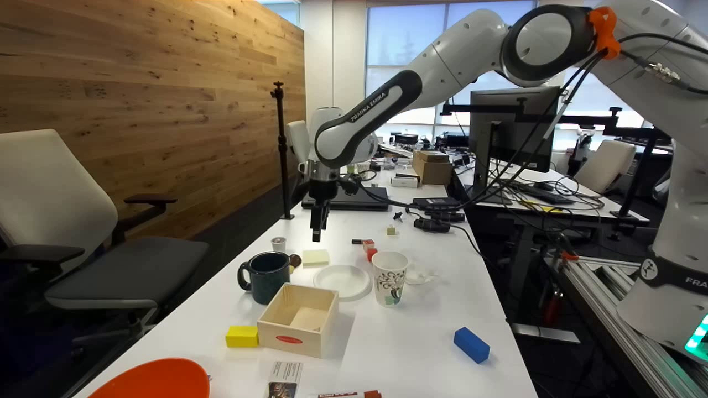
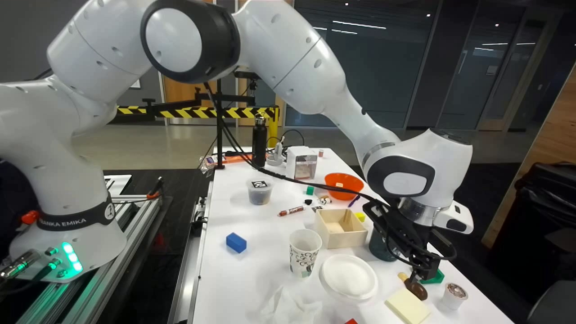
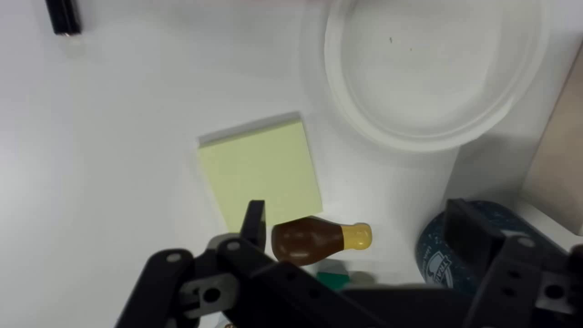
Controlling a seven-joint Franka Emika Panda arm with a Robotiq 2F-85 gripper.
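My gripper is open, its fingers spread wide with nothing held between them. In the wrist view a small brown bottle with a yellow cap (image 3: 309, 240) lies on the table, beyond and below the gap between the fingers. A pale yellow sticky-note pad (image 3: 262, 172) touches or nearly touches the bottle. The dark mug (image 3: 437, 257) appears by the right finger, partly covered by it. A green object (image 3: 333, 279) is mostly hidden behind the gripper. Exterior view 1 has the gripper (image 1: 318, 235) hanging above the table, over the pad's side.
A white plate (image 1: 342, 281), a patterned paper cup (image 1: 389, 278) and an open wooden box (image 1: 298, 318) stand close together. A small foil-topped cup (image 2: 454, 296) is near the table edge. Free table surrounds the blue block (image 1: 472, 345).
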